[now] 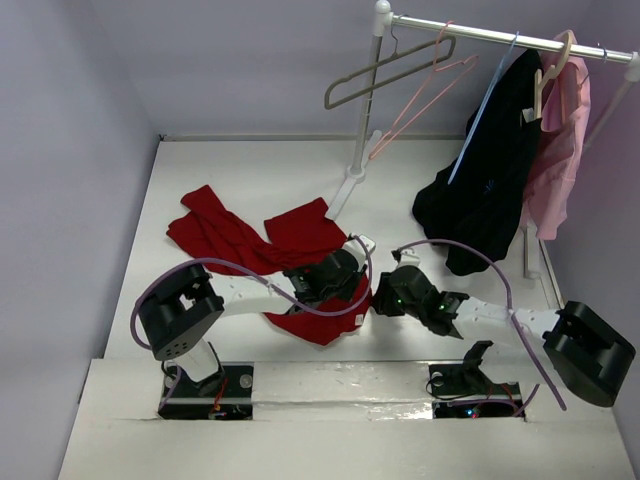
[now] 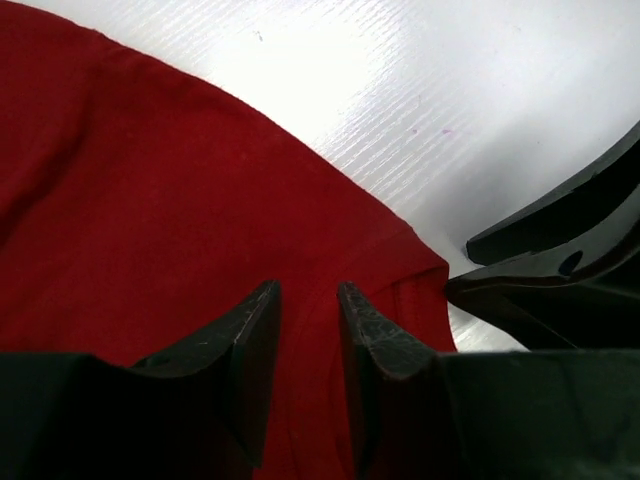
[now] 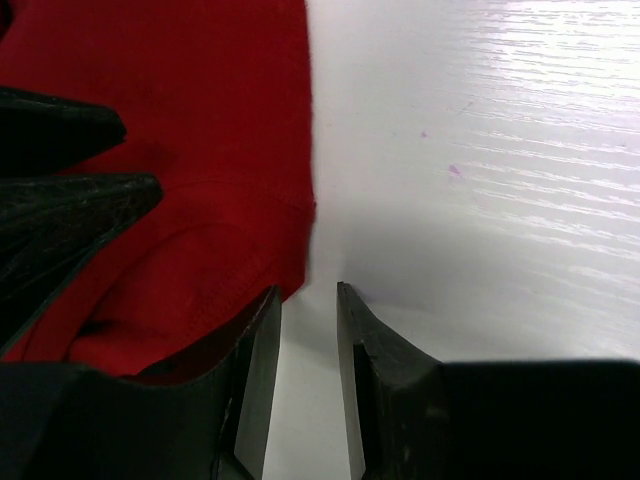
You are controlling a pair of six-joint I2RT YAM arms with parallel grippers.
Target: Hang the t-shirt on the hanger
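The red t-shirt (image 1: 230, 238) lies spread and partly bunched on the white table. Over its right part hangs my left gripper (image 1: 362, 282), its fingers part open; the left wrist view shows red cloth (image 2: 230, 200) below and between its fingers. Just off the shirt's right corner, my right gripper (image 1: 378, 300) stands open. In the right wrist view the shirt's corner (image 3: 270, 240) reaches near its left finger (image 3: 262, 345), and bare table shows in the gap. On the rack hang empty hangers: a grey one (image 1: 392, 72), a pink one (image 1: 425, 88) and a blue one (image 1: 482, 110).
A white garment rack (image 1: 500, 34) stands at the back right, its foot (image 1: 346, 192) close to the shirt. Black clothing (image 1: 480, 180) and a pink garment (image 1: 555, 160) hang there. Both arms' grippers are close together. Bare table lies at the back left.
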